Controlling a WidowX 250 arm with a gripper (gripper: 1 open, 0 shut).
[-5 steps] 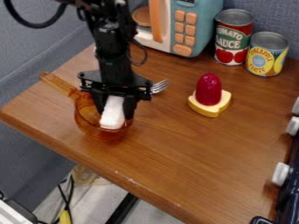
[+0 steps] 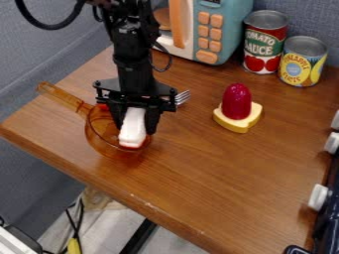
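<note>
My black gripper (image 2: 133, 107) hangs over an orange translucent pan (image 2: 103, 139) with a handle on the left side of the wooden table. A white elongated object (image 2: 133, 129) is between or just below the fingertips, inside the pan; the gripper appears shut on it, though the fingertips are partly hidden. A silver fork (image 2: 181, 97) lies just right of the gripper, partly behind it.
A red object (image 2: 236, 99) and a yellow piece (image 2: 237, 122) sit right of centre. A toy microwave (image 2: 205, 30) and two cans (image 2: 264, 45) stand at the back. A dark appliance with white knobs (image 2: 323, 213) lines the right edge. The front middle is clear.
The gripper, the white object and the pan have shifted very slightly; the rest stands as it was.
</note>
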